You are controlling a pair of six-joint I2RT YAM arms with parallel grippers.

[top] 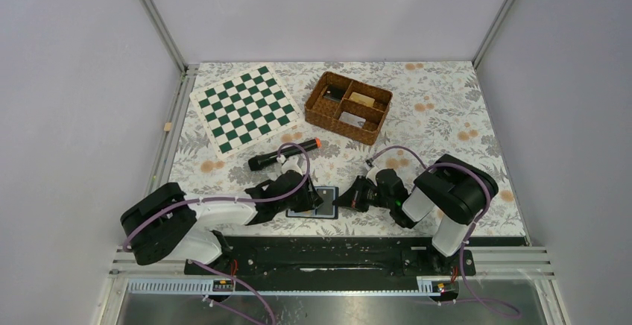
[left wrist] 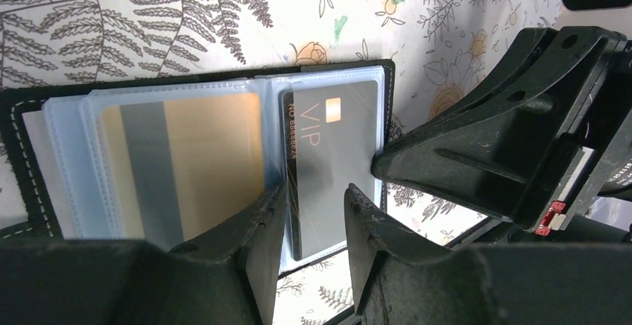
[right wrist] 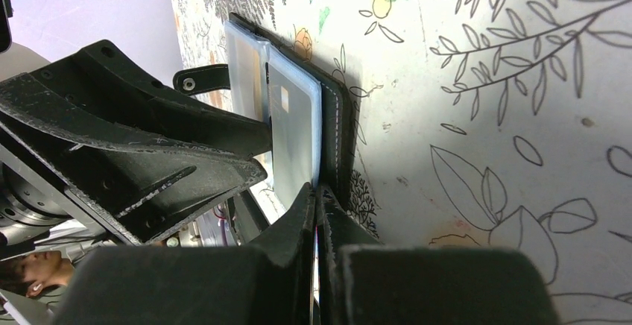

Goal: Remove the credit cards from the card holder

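The open card holder (top: 324,215) lies at the front middle of the table, black-edged with pale clear sleeves. In the left wrist view, a grey VIP card (left wrist: 335,153) sits inside the right-hand sleeve, and a tan card with a grey stripe (left wrist: 212,153) fills the left-hand one. My left gripper is open above the grey card, one finger on each side of its lower part, nothing held. My right gripper is shut, tips touching the outer edge of the grey card's sleeve; whether they pinch that thin edge is hard to see.
Behind the holder lies a black microphone (top: 285,154). A green-white checkerboard (top: 246,109) is at the back left, and a wicker basket (top: 341,126) with compartments stands at the back middle. Open tablecloth (top: 454,109) stretches along the right.
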